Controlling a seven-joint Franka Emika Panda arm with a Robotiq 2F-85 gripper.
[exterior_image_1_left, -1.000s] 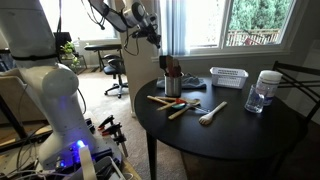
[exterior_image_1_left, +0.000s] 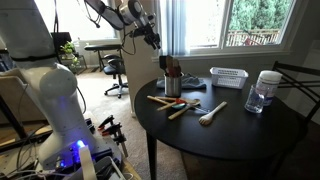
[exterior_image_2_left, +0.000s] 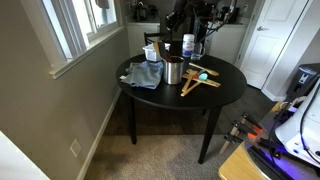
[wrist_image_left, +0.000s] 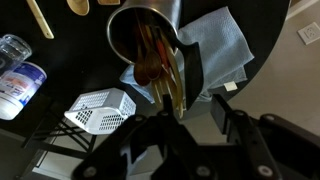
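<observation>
A metal container (exterior_image_1_left: 173, 86) stands on the dark round table (exterior_image_1_left: 235, 135), filled with upright wooden and dark utensils (wrist_image_left: 150, 65). In the wrist view, my gripper shows at the bottom, its dark fingers apart. The long utensils point up toward the fingers; whether any touches them is unclear. Several wooden utensils (exterior_image_2_left: 190, 82) lie loose beside the container, with a turquoise piece (exterior_image_2_left: 208, 71) among them. A grey-blue cloth (exterior_image_2_left: 144, 74) is spread on its other side. The gripper is at the top of exterior view 1, near the window.
A white basket (exterior_image_1_left: 229, 77), a clear glass and a white bottle with a white lid (exterior_image_1_left: 263, 92) stand toward the table's far side. An office chair is in the background. The table's near right part is bare.
The gripper end of my arm in the background shifts slightly. The objects on the table look unmoved.
</observation>
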